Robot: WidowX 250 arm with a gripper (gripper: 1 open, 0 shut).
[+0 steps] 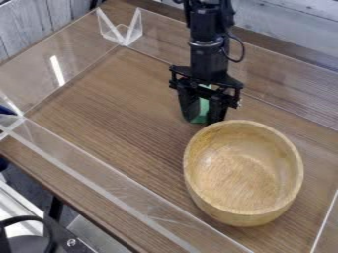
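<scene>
My black gripper (207, 99) reaches down from the top of the view to just behind the bowl. A green object (200, 111) is between and partly behind its fingers, largely hidden by them. I cannot tell whether the fingers are closed on it. A large tan bowl (243, 176) stands on the wooden table at the lower right, just in front of the gripper.
The wooden table (106, 119) is clear to the left of the gripper, with clear plastic edging along its sides. A clear plastic piece (121, 27) is at the back left. Black cables lie at the lower left corner.
</scene>
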